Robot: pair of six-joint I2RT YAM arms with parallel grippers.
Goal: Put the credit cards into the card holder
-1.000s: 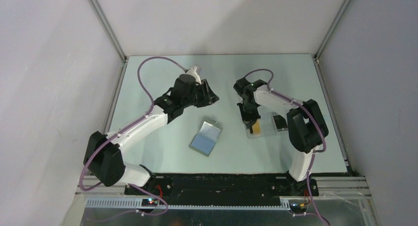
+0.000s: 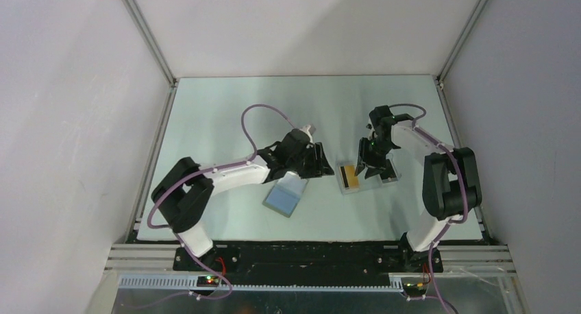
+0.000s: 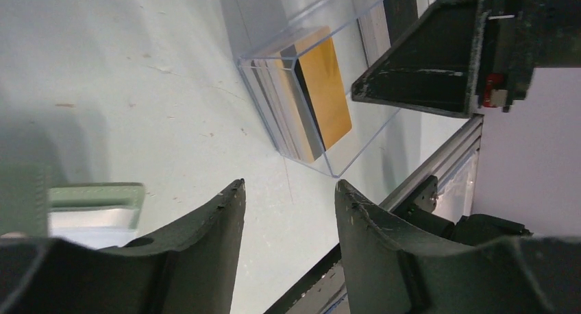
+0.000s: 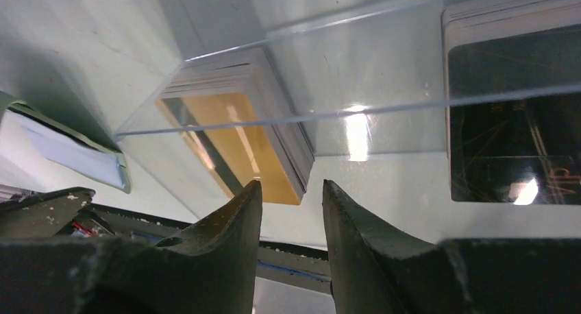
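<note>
The card holder (image 2: 281,199) lies opened out on the table, pale blue inside with a green rim. It also shows at the left of the left wrist view. To its right, a clear box (image 2: 370,185) holds upright-looking stacks: gold-faced cards (image 4: 236,146) at the left end, black-faced cards (image 4: 521,118) at the right. Open and empty, my left gripper hangs between holder and box. My right gripper is above the box, close to the gold stack's right side, with its fingers apart and nothing visible between them.
My two grippers are close together, and the right gripper's black finger (image 3: 425,67) reaches into the left wrist view. Bare table (image 2: 226,115) lies at the back left, with more free room in front of the box.
My left gripper has come right and toward the front, close to the box. The right gripper has moved right, off the gold cards, and its fingers are parted. The box sits slightly further left.
</note>
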